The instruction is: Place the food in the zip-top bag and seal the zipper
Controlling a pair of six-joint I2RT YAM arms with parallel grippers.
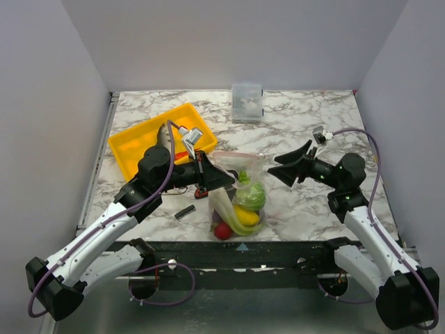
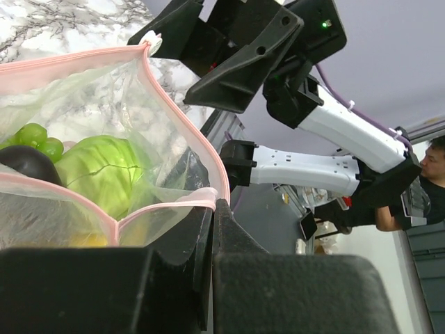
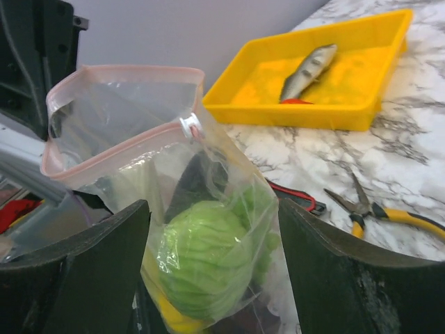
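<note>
A clear zip top bag with a pink-edged mouth (image 2: 182, 111) stands near the table's front edge, its mouth open. Inside lie a green cabbage (image 1: 252, 197), a yellow piece of food (image 1: 245, 215), a red tomato (image 1: 222, 231), a long pale vegetable (image 1: 222, 207), green grapes (image 2: 43, 142) and a dark eggplant (image 2: 29, 163). My left gripper is shut on the bag's rim at one side of the mouth. To the bag's right, my right gripper (image 1: 272, 166) is open, its fingers (image 3: 115, 261) apart; they frame the bag with a visible gap before it.
At back left sits a yellow tray (image 1: 125, 145) holding a fish (image 3: 309, 69) and something red. Pliers (image 3: 361, 210), a red-handled tool (image 3: 295, 197) and a small dark comb-like piece (image 1: 185, 212) lie left of the bag. A clear box (image 1: 247, 103) stands at the back.
</note>
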